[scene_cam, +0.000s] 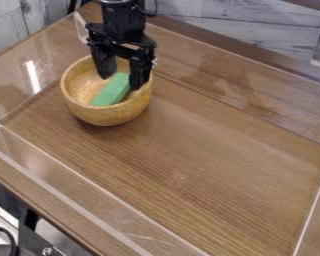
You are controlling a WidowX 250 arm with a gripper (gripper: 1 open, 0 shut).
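Observation:
A round tan bowl (91,111) sits at the upper left of the wooden table, with a green object (112,89) inside it. My black gripper (116,63) hangs over the bowl's back part, open, its fingers pointing down on either side above the green object. Whether the fingertips touch anything is hard to tell.
The wooden table (203,170) is clear to the right and in front of the bowl. A white object (89,12) stands at the back, behind the gripper. A black cable (0,240) lies at the lower left corner.

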